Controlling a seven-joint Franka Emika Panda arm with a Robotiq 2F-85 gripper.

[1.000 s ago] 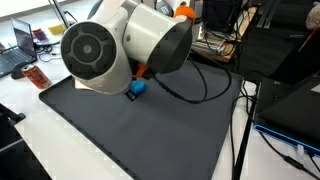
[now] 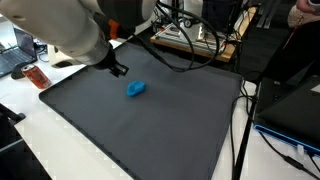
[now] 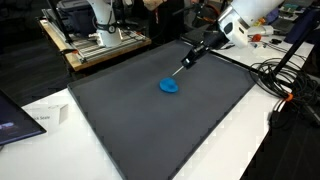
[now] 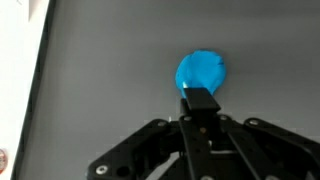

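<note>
A round, bright blue object (image 2: 135, 88) lies on the dark grey mat (image 3: 130, 115); what it is cannot be made out. Over the mat, close beside it, is my gripper (image 3: 189, 64), pointing down. Its black fingers are shut on a thin pale stick (image 3: 177, 72), whose lower end slants toward the blue object. In the wrist view the blue object (image 4: 201, 68) shows just beyond the fingertips, with the stick's light tip (image 4: 184, 90) at its near edge. Whether the tip touches it is unclear. Most of the stick is hidden by the fingers.
An orange-red can (image 2: 36, 76) stands off the mat's left corner. Loose black cables (image 3: 285, 85) lie along the table edge. Much of the mat around the blue object is bare.
In exterior view 1 the arm has swung leftward and away from the camera, uncovering the blue object. The blue object appears in about the same place.
</note>
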